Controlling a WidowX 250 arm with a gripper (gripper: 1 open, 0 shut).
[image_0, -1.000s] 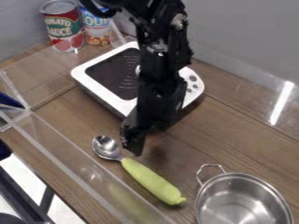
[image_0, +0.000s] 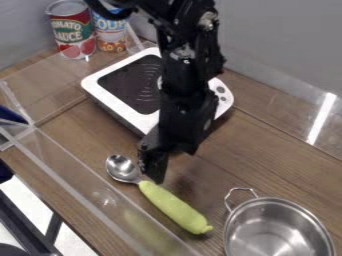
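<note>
The black gripper (image_0: 154, 165) points down right over a spoon with a pale yellow-green handle (image_0: 178, 210). Its tips are above and just behind the neck between the metal bowl of the spoon (image_0: 122, 168) and that handle. Whether the fingers are open or shut cannot be made out.
A steel pot (image_0: 275, 232) stands at front right. Behind the arm is a white hot plate (image_0: 130, 83) with a black top. Cans, including a tomato sauce can (image_0: 72, 32), stand at back left. Clear plastic walls edge the wooden table (image_0: 241, 145).
The gripper, above and just behind the spoon, has shifted very slightly over the last second. The spoon, pot and hot plate look unmoved.
</note>
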